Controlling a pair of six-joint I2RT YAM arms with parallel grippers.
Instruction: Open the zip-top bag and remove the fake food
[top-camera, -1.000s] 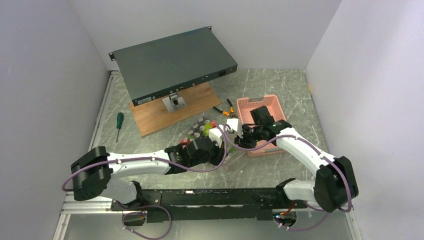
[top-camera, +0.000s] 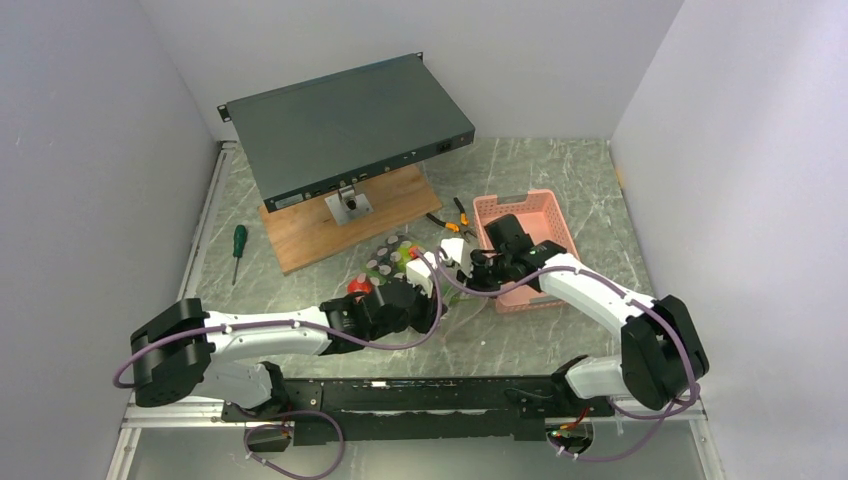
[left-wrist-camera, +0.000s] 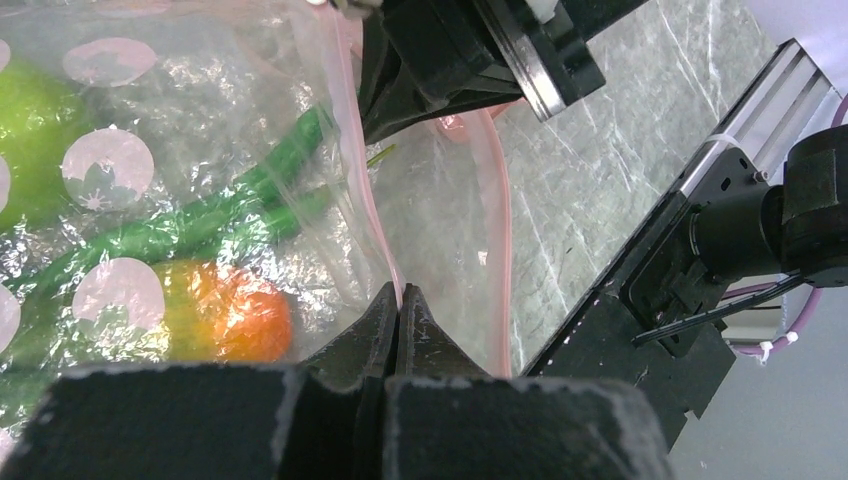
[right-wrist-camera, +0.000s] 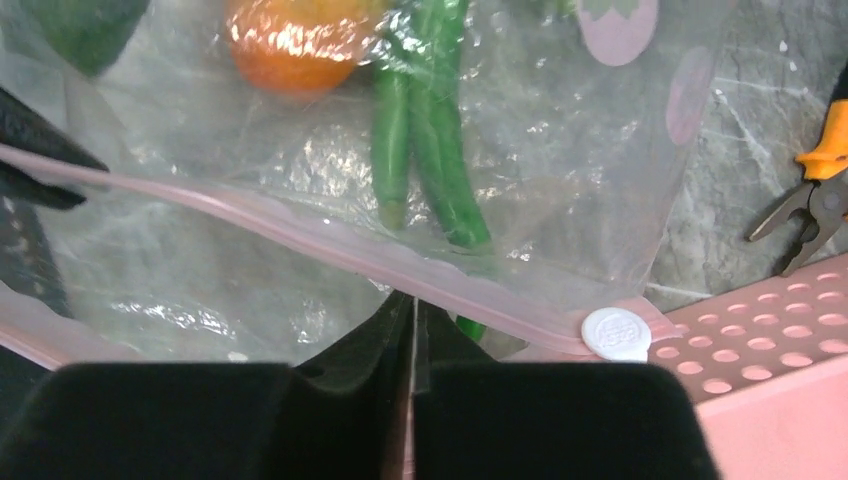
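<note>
The clear zip bag with pink seals holds green beans, an orange fake food and a green one. My left gripper is shut on the near pink seal edge of the bag, in the left wrist view. My right gripper is at the bag's open side, beside the white zip slider; its fingertips are close together, and whether anything is between them is unclear. The bag's two seals stand apart near it.
A pink basket stands right of the bag, pliers behind it. A screwdriver lies at the left. A wooden board under a dark panel fills the back left.
My left gripper has moved slightly left and toward the front. The right arm has shifted a little over the last second, its wrist slightly left.
</note>
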